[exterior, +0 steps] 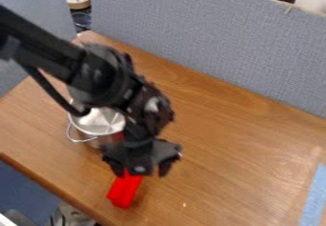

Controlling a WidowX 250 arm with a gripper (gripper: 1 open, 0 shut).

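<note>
My gripper (143, 161) is low over the wooden table at the lower middle, directly above a red block (124, 192). The block's upper part is hidden under the gripper, and whether the fingers touch it I cannot tell. The dark arm reaches in from the upper left and covers most of a metal pot (93, 128), whose rim and wire handle show at the left.
The table (235, 144) is clear to the right and behind. Padded grey walls (204, 34) bound the back and left. A blue strip (311, 196) lies at the right edge, and the table's front edge is at lower left.
</note>
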